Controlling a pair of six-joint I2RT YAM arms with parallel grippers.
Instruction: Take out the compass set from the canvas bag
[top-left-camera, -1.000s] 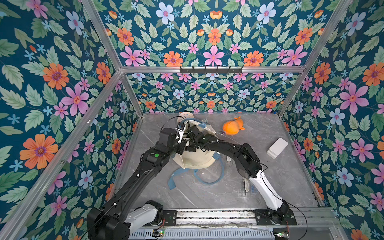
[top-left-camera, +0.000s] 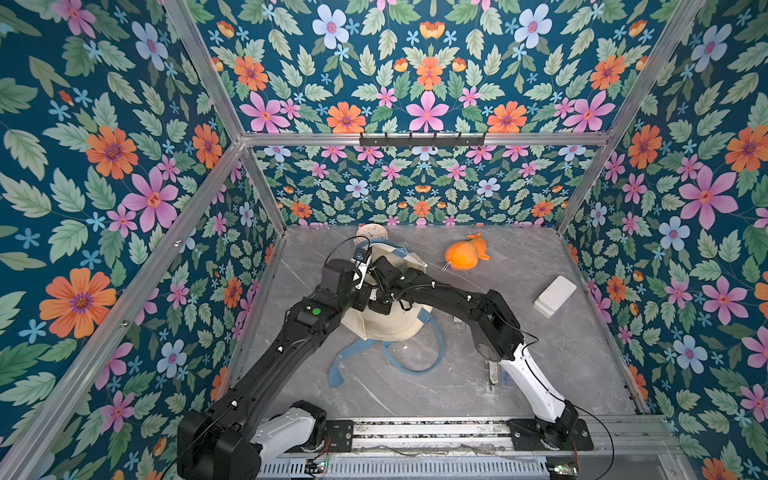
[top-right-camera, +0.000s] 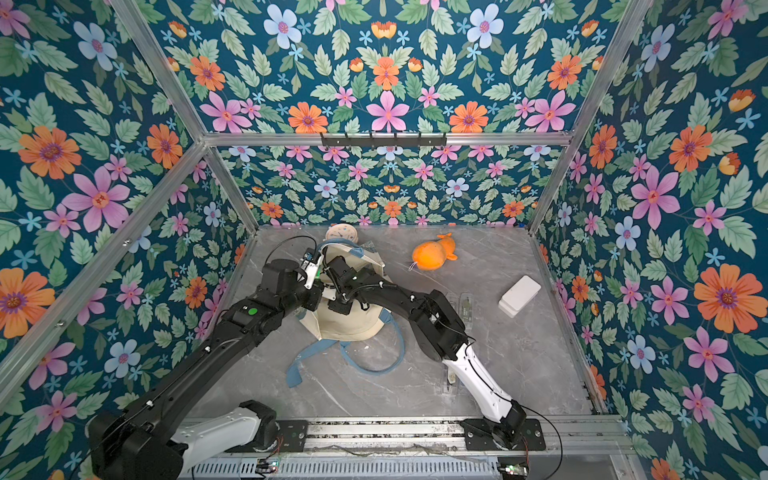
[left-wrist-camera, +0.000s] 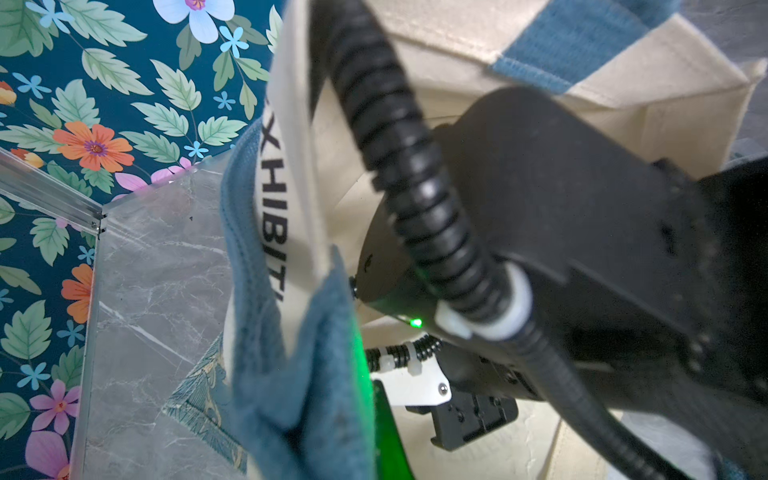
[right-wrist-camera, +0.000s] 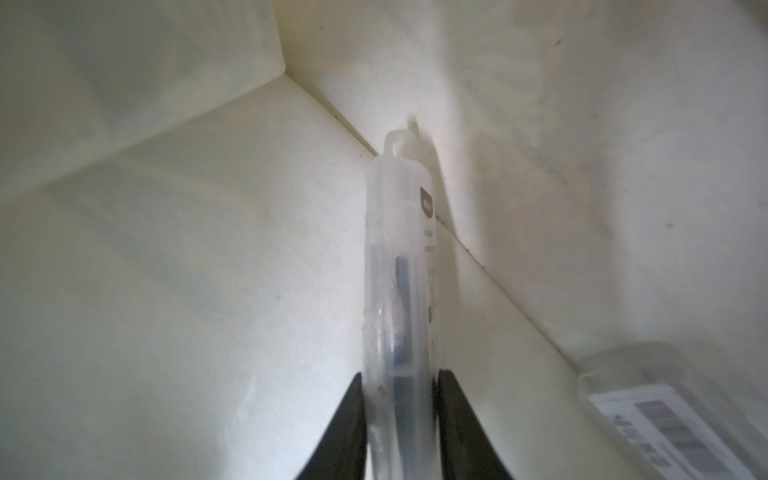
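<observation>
The cream canvas bag with blue straps lies under both arms. Inside it, the right wrist view shows a slim clear plastic case on edge, holding something dark; it may be the compass set. My right gripper has a finger close on each side of this case; whether they press on it is unclear. At the bag's lettered rim, my left gripper is shut on the cloth and blue strap, one green-lit finger showing and the other hidden. The right arm reaches down through the mouth.
A second clear case with a barcode label lies beside the first, inside the bag. On the table are an orange plush toy, a white box and small items near the right arm. The table's right side is mostly free.
The bag and its trailing strap have shifted slightly left and toward the front. The left gripper stays at the rim; the right arm has moved slightly left with its end still in the bag.
</observation>
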